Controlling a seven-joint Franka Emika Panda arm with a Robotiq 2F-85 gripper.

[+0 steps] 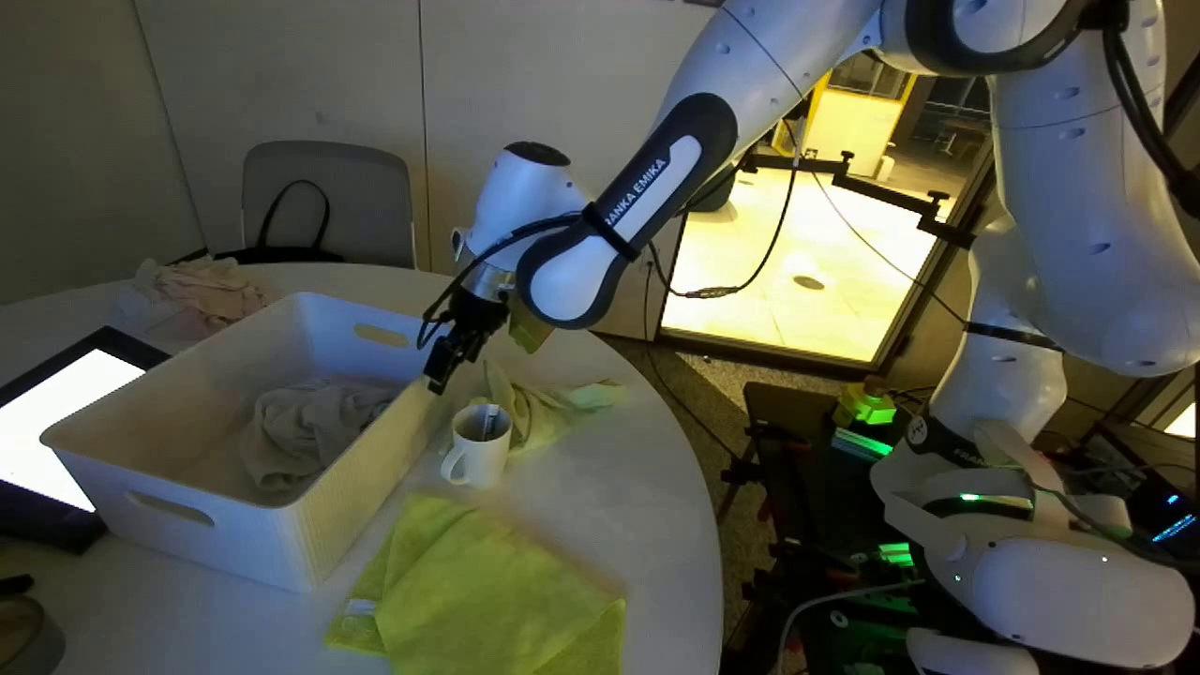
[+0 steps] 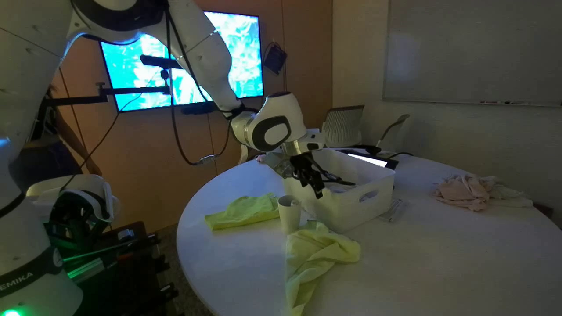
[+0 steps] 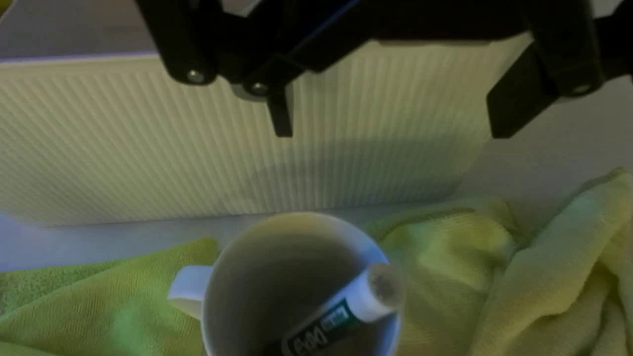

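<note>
A white mug stands upright on the round table, its handle toward the front left in exterior view 1. Inside it a white-and-green marker leans against the rim, its end toward the wrist camera. My gripper is open, its two black fingers wide apart with nothing between them. In exterior view 1 the gripper hangs above and slightly left of the mug, close to the bin's near wall. The mug also shows below the gripper in exterior view 2.
A white bin holding a grey cloth stands right beside the mug. Yellow-green cloths lie on either side of the mug. A pinkish cloth and a lit screen are farther off. Bare table surrounds these.
</note>
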